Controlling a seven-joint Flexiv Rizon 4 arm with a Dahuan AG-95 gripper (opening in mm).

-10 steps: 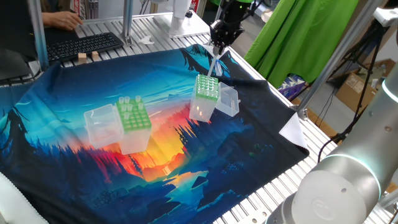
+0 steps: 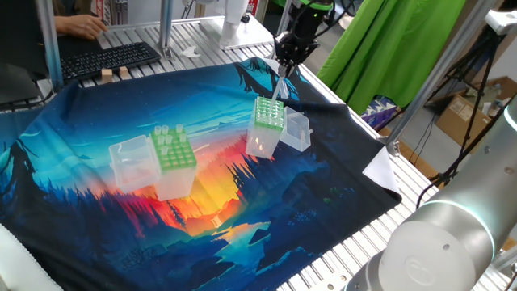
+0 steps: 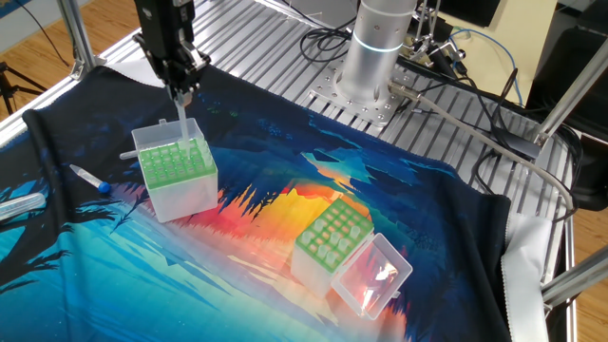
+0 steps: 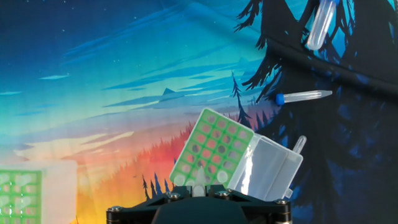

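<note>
My gripper (image 3: pixel 182 93) is shut on a long translucent pipette tip (image 3: pixel 182 119), which points down at a box with a green tip rack (image 3: pixel 179 161). In exterior view 1 the gripper (image 2: pixel 284 71) stands above the far edge of this rack (image 2: pixel 269 113). The tip's lower end overlaps the rack; whether it sits in a hole, I cannot tell. From the wrist, the tip (image 4: pixel 199 182) shows between the fingers over the rack (image 4: pixel 211 143). A second green-topped box (image 2: pixel 175 166) stands apart, with several tips upright in it.
Both boxes have open clear lids (image 2: pixel 297 129) (image 3: pixel 373 275). Blue-capped tubes (image 4: pixel 305 96) (image 4: pixel 320 28) lie on the printed cloth, and another tube (image 4: pixel 300 144) lies by the lid. Bare cloth separates the boxes.
Over the last second my gripper and the tip have come down slightly towards the rack, and the arm has shifted a little. The boxes have stayed put.
</note>
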